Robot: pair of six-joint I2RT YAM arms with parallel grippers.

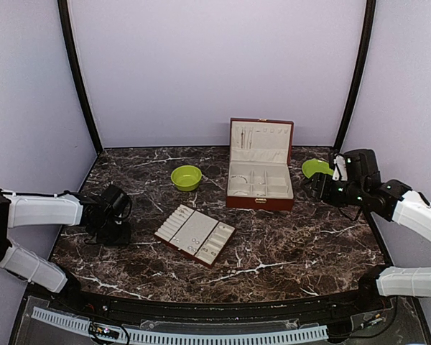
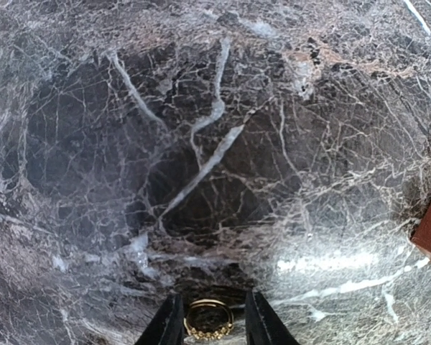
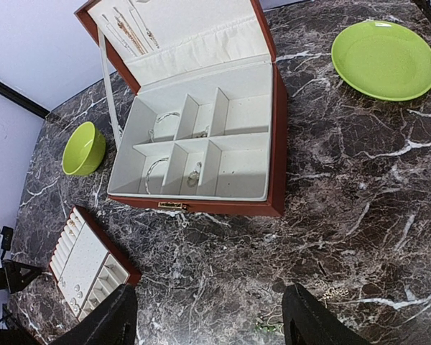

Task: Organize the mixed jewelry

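A gold ring with beads along one side [image 2: 210, 334] lies on the dark marble table, low in the left wrist view. My left gripper is down at the table around it, its fingers apart on either side; contact with the ring does not show. The tray [image 1: 195, 234] with ring rolls and small compartments lies flat right of that gripper, several small pieces on it. The jewelry box [image 1: 260, 203] stands with its lid up, necklaces hanging inside and bracelets in its compartments [image 3: 237, 172]. My right gripper hovers at the right side, open and empty.
A green bowl [image 1: 186, 178] stands behind the tray and a green plate [image 1: 316, 167] lies at the back right, partly behind the right arm. Bare marble [image 1: 294, 251] stretches across the front right.
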